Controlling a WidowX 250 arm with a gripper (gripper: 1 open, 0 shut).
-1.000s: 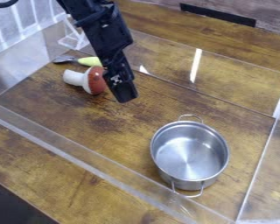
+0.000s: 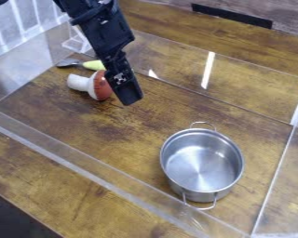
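My black gripper [image 2: 124,89] hangs open over the upper left of the wooden table, just right of a white and reddish-brown object [image 2: 89,85] lying on its side, which it partly hides. Behind that lie a yellow-green object [image 2: 93,64] and a dark, thin item [image 2: 70,63]. A steel pot [image 2: 201,164] with two wire handles stands at the lower right.
Clear low panels [image 2: 64,145] enclose the work area on the wooden table [image 2: 77,204]. The middle of the enclosed surface, between my gripper and the pot, is bare.
My gripper has shifted very slightly up over the last second. The objects and pot have not moved.
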